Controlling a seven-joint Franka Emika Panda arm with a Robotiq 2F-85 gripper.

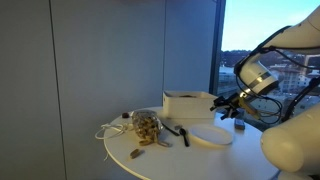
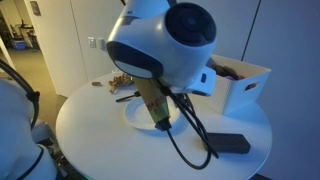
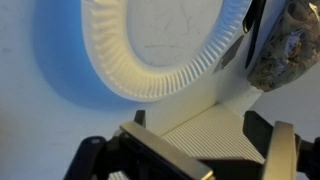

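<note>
A white paper plate with a fluted rim lies on the round white table; in the wrist view the plate's rim curves across the top. My gripper is open, its two dark fingers well apart and nothing between them. From the side, the gripper hangs above the far right part of the plate, near the white bin. The second exterior view has the arm in front of much of the plate, and the fingertips cannot be made out there.
A clear container of brown pieces lies left of the plate, with several loose pieces nearby. Dark-handled utensils lie between. A dark block rests beside the bin. The table's front is clear but for a loose brown piece at the left.
</note>
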